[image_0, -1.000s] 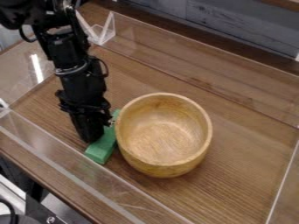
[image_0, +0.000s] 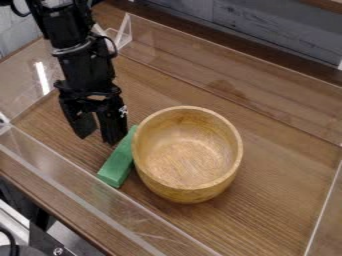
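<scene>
My black gripper (image_0: 96, 120) hangs at the left over the wooden tray floor, open, its fingers to the upper left of a green block (image_0: 118, 162). The green block lies flat, angled, against the left side of a large tan bowl (image_0: 187, 170); its upper end is close to my fingers. Whether they touch it I cannot tell.
The wooden floor (image_0: 261, 100) is clear behind and to the right of the bowl. Clear plastic edges run along the left and front, and a raised rim borders the back.
Over the last second my gripper has moved up and left, away from the green block. The block and bowl look unmoved.
</scene>
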